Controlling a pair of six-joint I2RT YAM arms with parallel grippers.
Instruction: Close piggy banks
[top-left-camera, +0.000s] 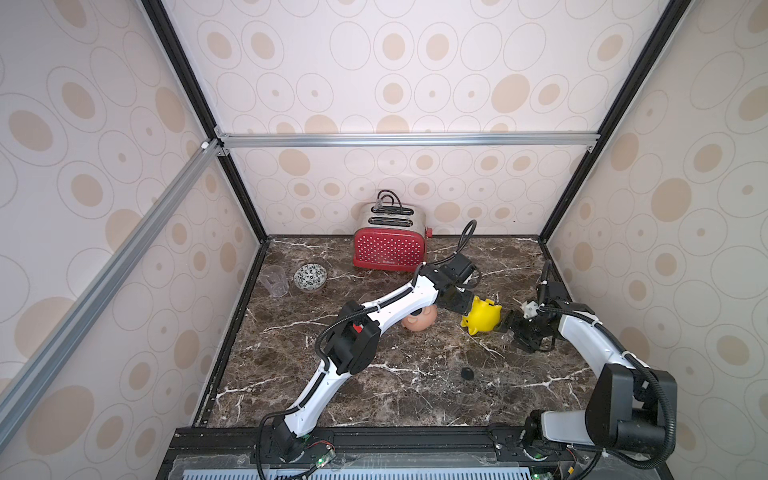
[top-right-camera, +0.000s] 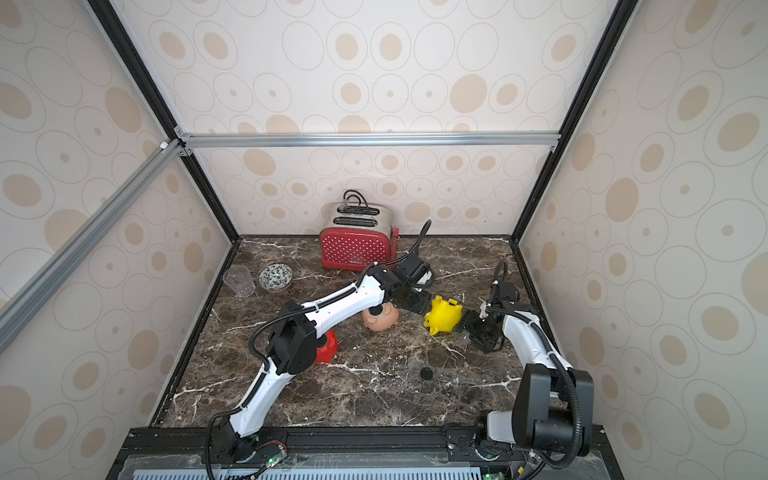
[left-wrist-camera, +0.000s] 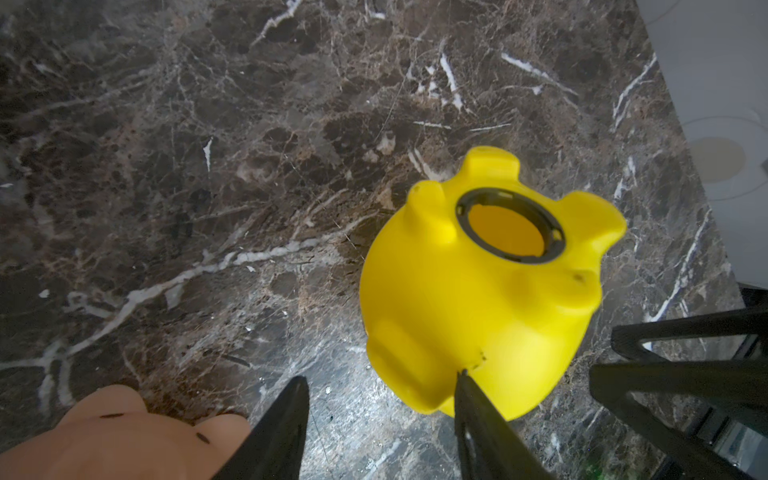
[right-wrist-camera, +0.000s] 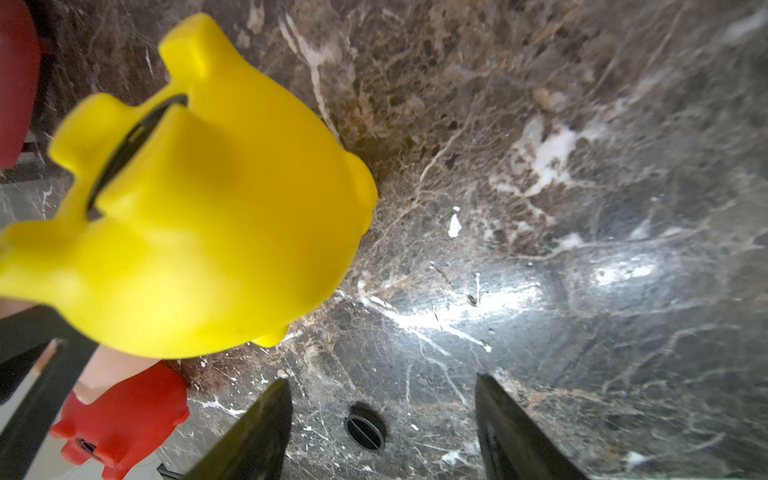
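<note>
A yellow piggy bank (left-wrist-camera: 416, 296) lies with its feet and open black-rimmed hole facing up, between both grippers. My left gripper (top-left-camera: 461, 301) hangs just left of it, fingers apart and empty. My right gripper (top-left-camera: 520, 329) is at its right, fingers apart and empty. A pink piggy bank (top-right-camera: 380, 318) sits behind the left arm, partly hidden. A red piggy bank (right-wrist-camera: 132, 412) lies farther left, with a black ring visible on it. A loose black plug (right-wrist-camera: 365, 430) lies on the counter in front of the yellow one.
A red toaster (top-left-camera: 389, 248) stands at the back, with a patterned bowl (top-left-camera: 310, 276) and clear container (top-left-camera: 274, 281) at the back left. The marble counter (top-left-camera: 416, 392) is mostly clear along the front.
</note>
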